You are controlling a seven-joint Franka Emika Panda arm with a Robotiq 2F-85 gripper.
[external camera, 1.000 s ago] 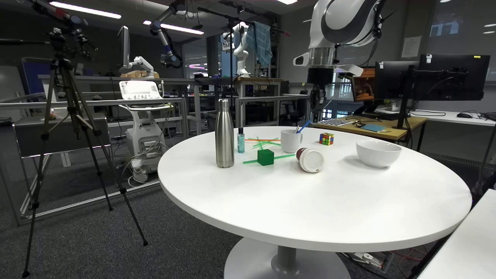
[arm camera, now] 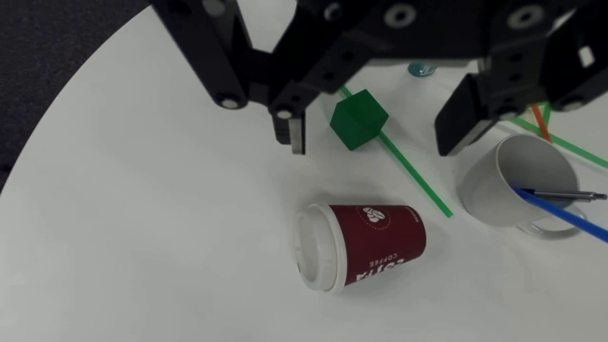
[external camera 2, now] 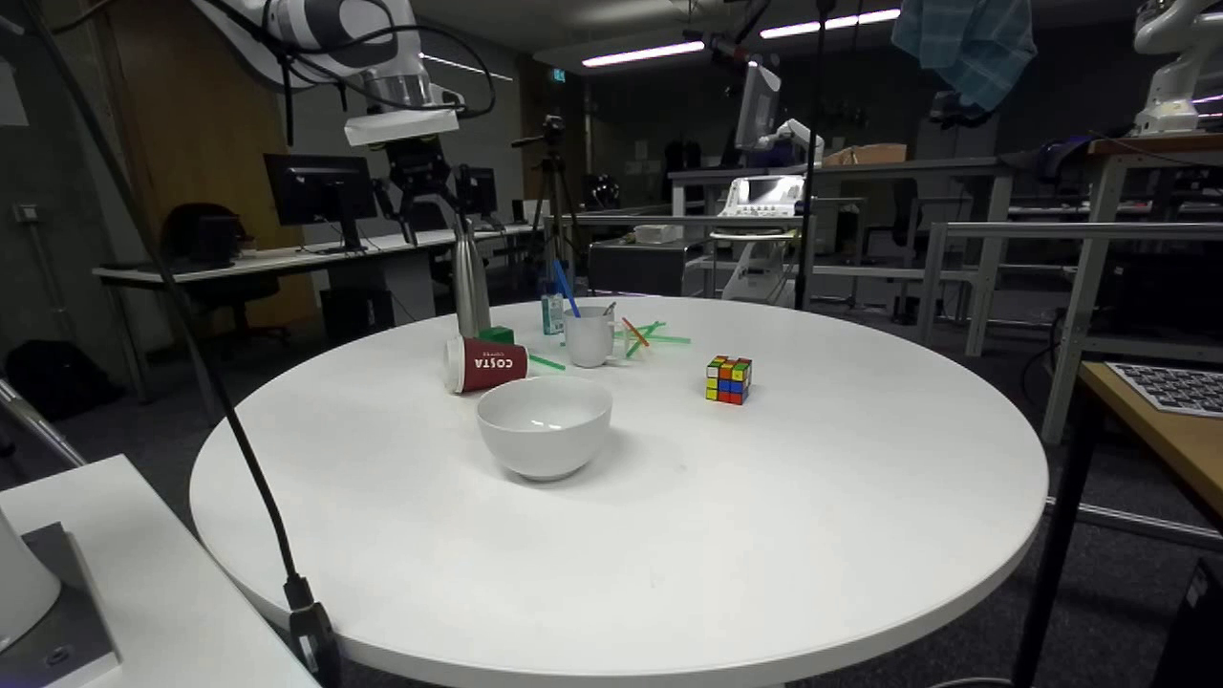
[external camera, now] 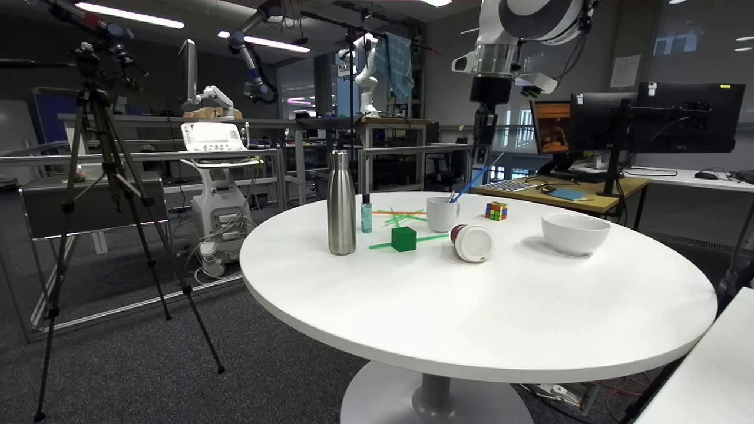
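Note:
My gripper hangs above the table with its fingers parted and nothing between them. In exterior view 1 it sits high over the back of the table, above the white mug (external camera: 442,214). That mug (arm camera: 490,191) holds a blue straw (arm camera: 561,213) and a metallic pen (arm camera: 570,196), both leaning out over its rim. A green cube (arm camera: 357,119) lies on the table below the gap between the fingers, beside a green straw (arm camera: 416,175). The red Costa cup (arm camera: 379,236) with its white lid lies on its side.
A steel bottle (external camera: 341,205) and a small blue bottle (external camera: 366,214) stand upright at the left. A white bowl (external camera 2: 545,424) and a puzzle cube (external camera 2: 729,380) rest apart from the others. More straws (external camera 2: 654,336) lie behind the mug. The table's front is clear.
The arm has risen and shifted slightly right in exterior view 1. More of the blue straw's upper length now shows above the mug. The other table objects stay where they were.

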